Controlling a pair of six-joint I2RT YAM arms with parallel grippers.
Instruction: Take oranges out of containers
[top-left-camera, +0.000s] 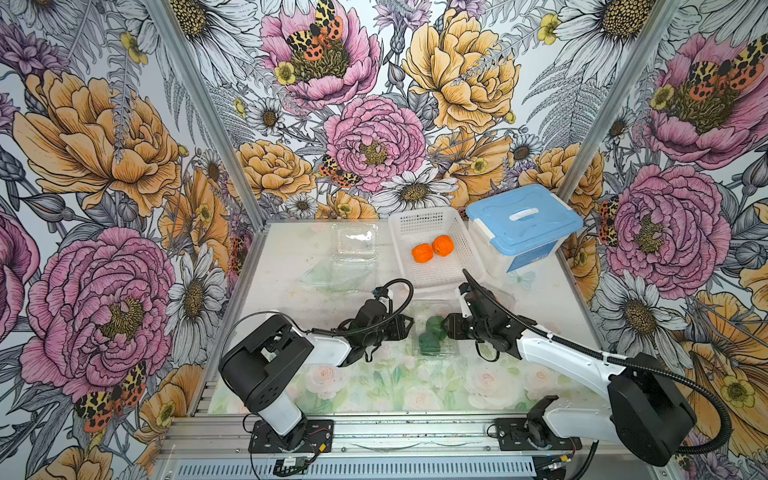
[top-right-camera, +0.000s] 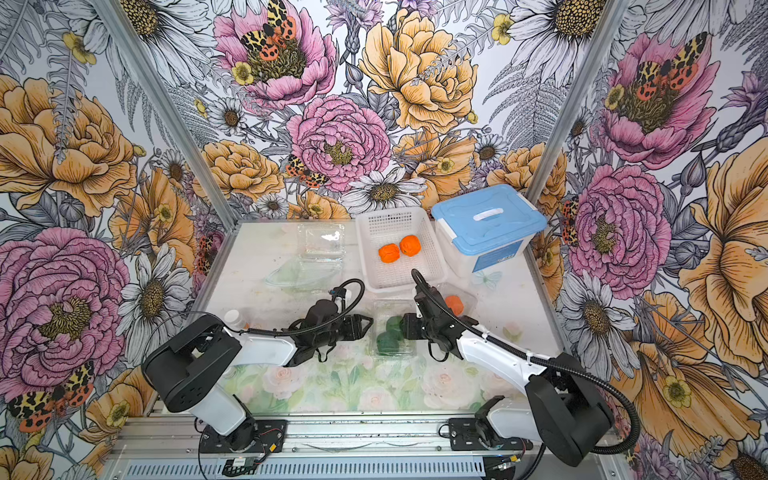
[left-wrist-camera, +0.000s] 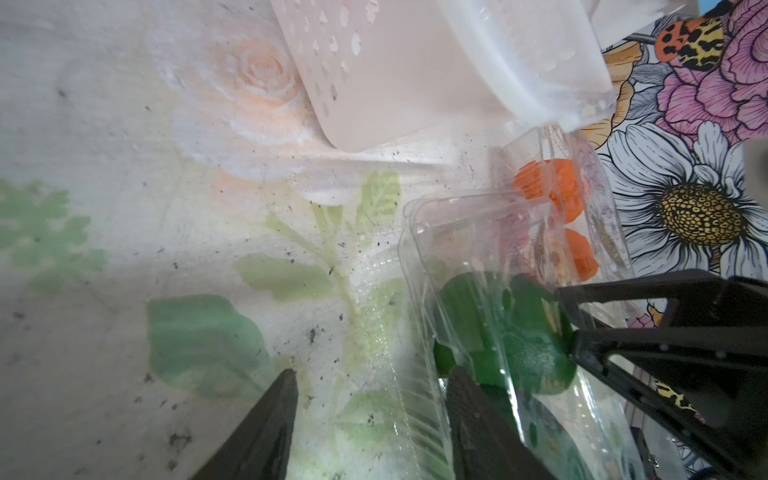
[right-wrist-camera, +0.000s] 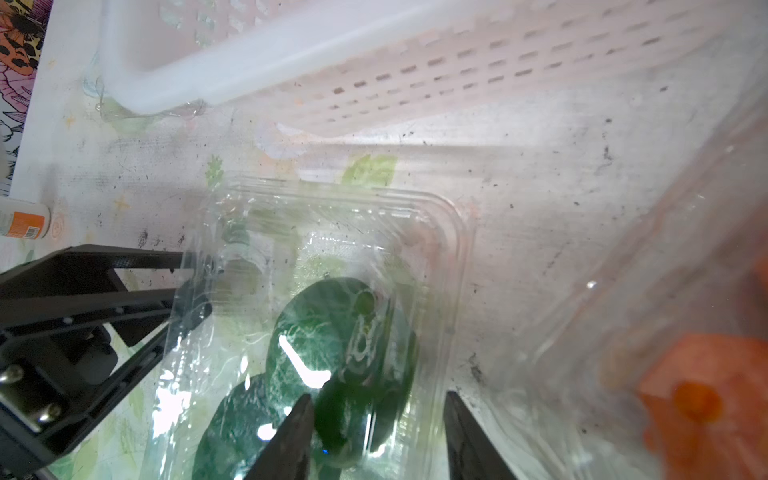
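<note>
A clear plastic box (top-right-camera: 384, 308) holding several dark green fruits (top-left-camera: 433, 336) lies between my grippers. At its left side is my left gripper, fingers apart, the right one in front of the box's near wall. On the opposite side stands my right gripper, also open, its fingers seen on either side of the box's right edge; contact is unclear. Two oranges (top-left-camera: 432, 249) sit in the white basket (top-left-camera: 457, 281). Further orange fruit (top-right-camera: 453, 304) shows in a second clear box (right-wrist-camera: 576, 320), largely hidden beneath my right arm.
A lidded blue-and-white bin (top-left-camera: 524, 220) stands right of the basket. An empty-looking clear container (top-left-camera: 354, 241) is at the back left. A small white bottle (top-right-camera: 235, 318) is by the left arm. The front of the table is free.
</note>
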